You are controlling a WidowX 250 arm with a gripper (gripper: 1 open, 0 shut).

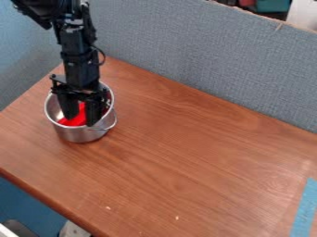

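Note:
A steel pot (81,133) with a wire handle stands on the wooden table at the left. My black gripper (82,107) is down inside the pot, over a red object (72,120) that shows in part between and below the fingers. The gripper hides much of that object, and whether the fingers touch it cannot be told.
The wooden tabletop (205,157) is clear to the right of the pot. A grey padded wall (205,60) runs along the back, and a strip of blue tape (303,208) lies at the right edge. The table's edge drops away at the lower left.

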